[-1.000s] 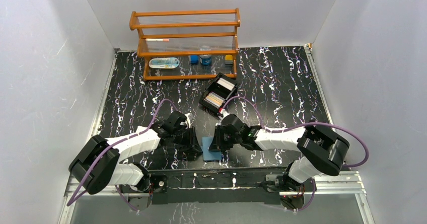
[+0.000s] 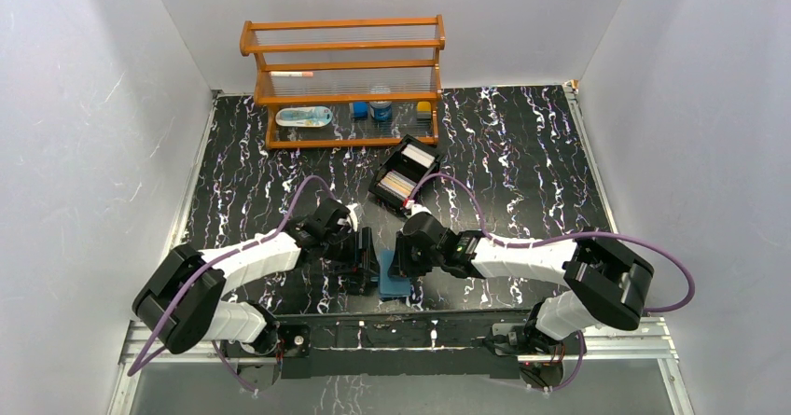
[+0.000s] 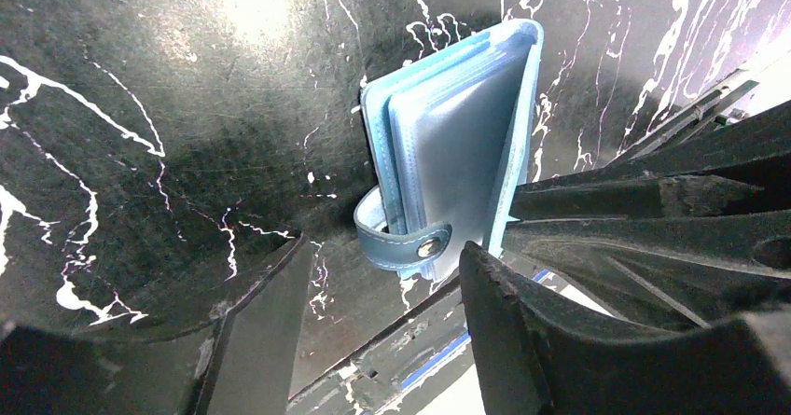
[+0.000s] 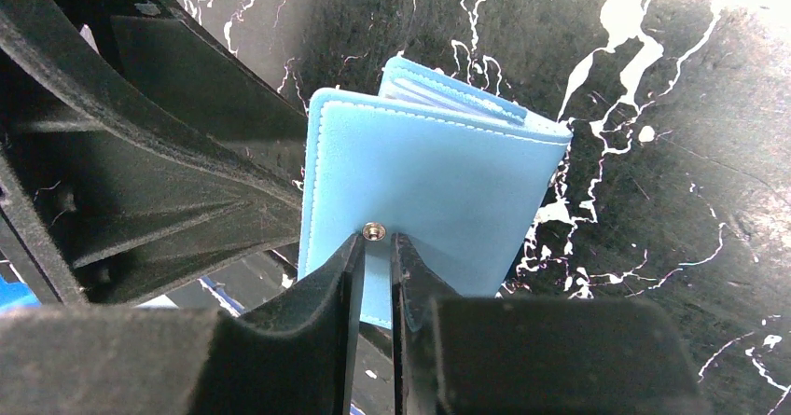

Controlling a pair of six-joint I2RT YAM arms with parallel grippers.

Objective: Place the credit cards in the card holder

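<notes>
A light-blue card holder [image 3: 457, 145] stands partly open near the front of the table, its clear inner sleeves showing in the left wrist view. Its strap [image 3: 403, 244] with a metal snap lies between the tips of my left gripper, which is open and not closed on it. My right gripper is shut at the outer face of the blue cover [image 4: 438, 172], right by its small snap stud. From above, the holder [image 2: 394, 286] shows between both grippers. No loose credit card can be made out.
Behind the arms sits an open black case [image 2: 405, 174] with pale contents, too small to identify. A wooden rack [image 2: 345, 98] with several items stands at the back. The table's left and right sides are clear.
My left gripper has shifted slightly right and up, closer to the holder. The right arm and the holder have moved slightly to the right.
</notes>
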